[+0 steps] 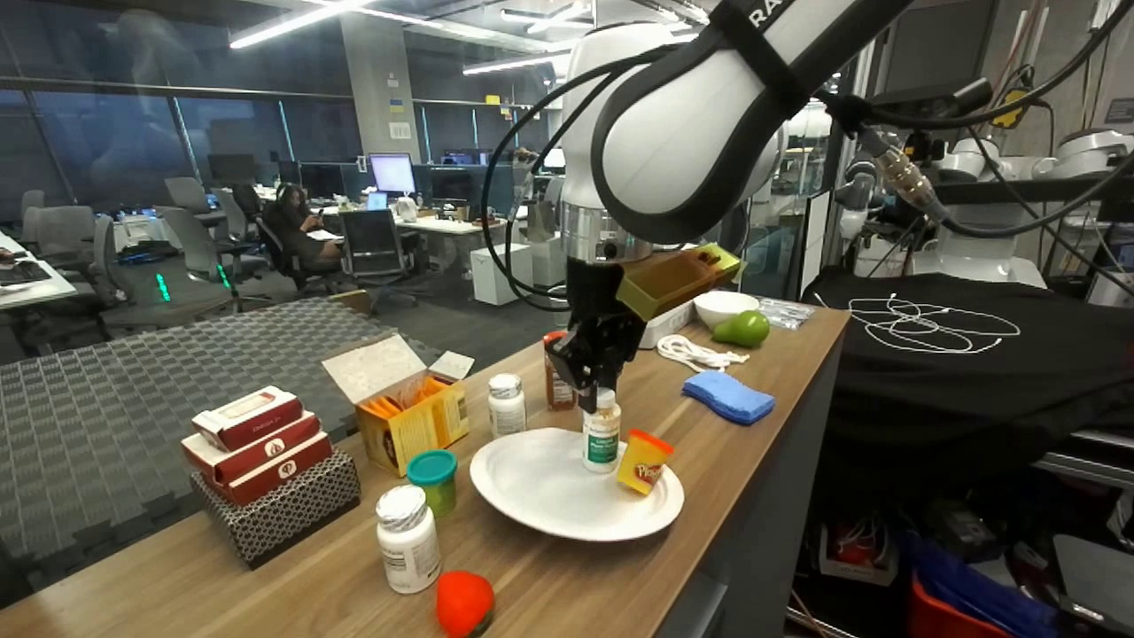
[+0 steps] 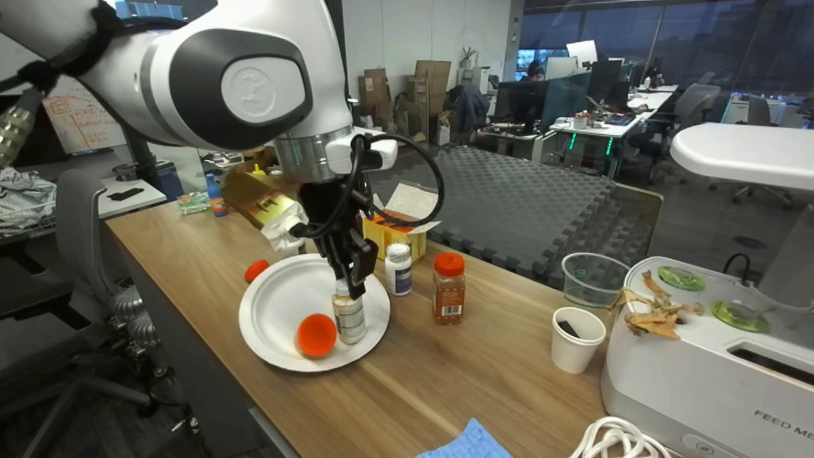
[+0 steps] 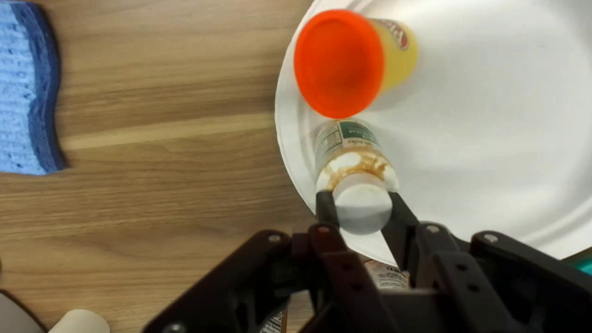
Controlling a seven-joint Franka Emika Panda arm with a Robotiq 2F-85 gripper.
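Observation:
My gripper is shut on the white cap of a small bottle with a green-and-white label. The bottle stands near the edge of a white plate, its base against the plate. Close beside it, a yellow tub with an orange lid leans over on the plate, lid tipped toward the plate's rim. In exterior view 1 the plate looks tilted, its bottle side pressed lower. The fingers sit on either side of the cap.
A white pill bottle and an orange-lidded spice jar stand close to the plate. A teal-lidded tub, another white bottle and a red object line its other side. A blue sponge lies apart.

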